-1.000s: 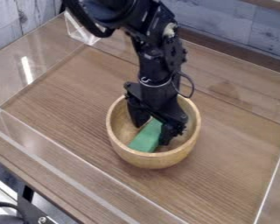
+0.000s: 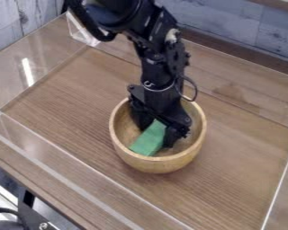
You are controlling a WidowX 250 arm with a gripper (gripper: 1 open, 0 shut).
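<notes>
A round wooden bowl [image 2: 158, 161] sits on the table with a green block [image 2: 150, 139] inside it. My black gripper [image 2: 161, 126] reaches down from the top into the bowl, over the upper part of the green block. The fingertips are dark and partly hidden, so their hold on the block is unclear.
The brown wooden table [image 2: 230, 180] is bare to the left and right of the bowl. A blue-grey plank backdrop [image 2: 243, 36] stands along the back, and a thin white strip lies near the table's left edge.
The gripper has shifted very slightly within the bowl; the bowl and green block look almost unchanged.
</notes>
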